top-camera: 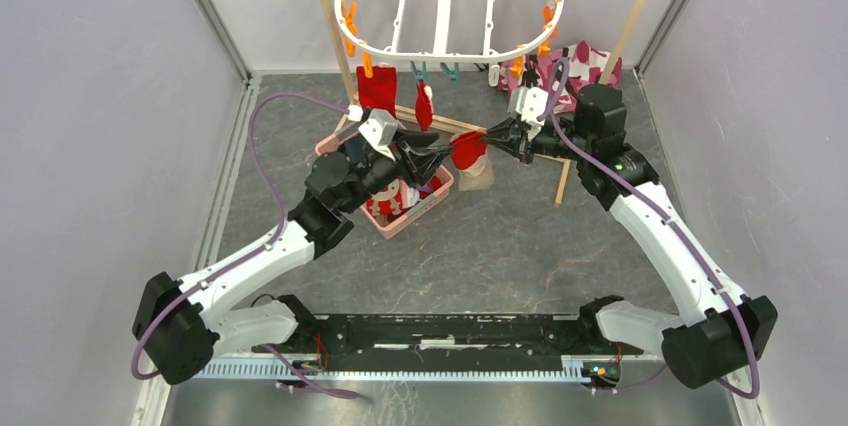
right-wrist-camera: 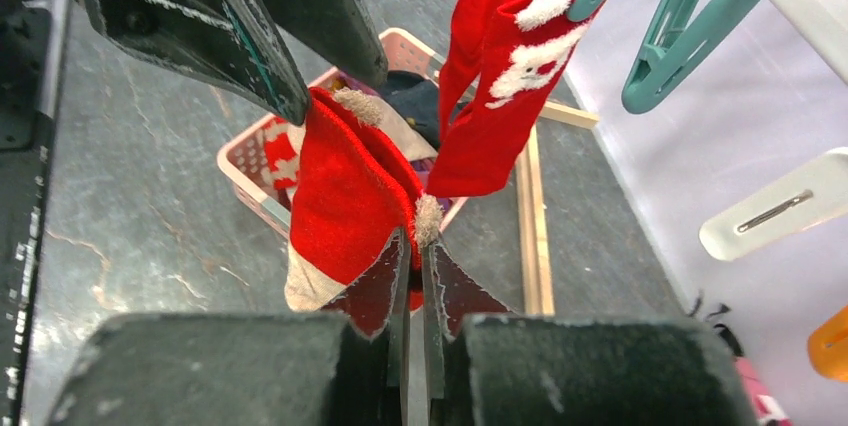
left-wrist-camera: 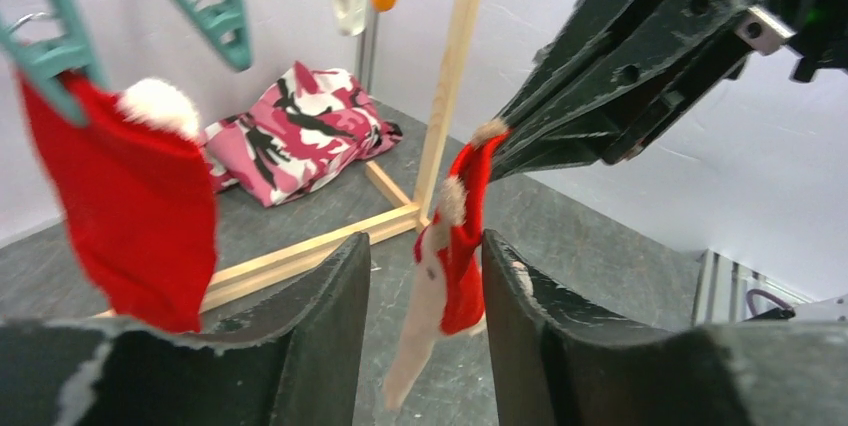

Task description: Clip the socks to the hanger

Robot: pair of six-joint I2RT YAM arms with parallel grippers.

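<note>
A red sock (top-camera: 466,150) with a pale foot hangs between the two arms. My right gripper is shut on its cuff edge, beside a cream pompom-like trim. In the left wrist view, my left gripper is open, its fingers (left-wrist-camera: 335,291) spread apart around the sock (left-wrist-camera: 463,296), one of them close against the red cloth. The white round hanger (top-camera: 440,56) is above and behind the arms. Two other red socks, one at the left (top-camera: 377,90) and one nearer the middle (top-camera: 424,108), hang from its clips.
Free teal clips (right-wrist-camera: 672,44) and orange clips (top-camera: 544,26) line the hanger's rim. A pink basket (top-camera: 420,208) with more socks stands on the floor below the left arm. A pink patterned bundle (left-wrist-camera: 300,131) lies at the back right, near a wooden frame (left-wrist-camera: 310,249).
</note>
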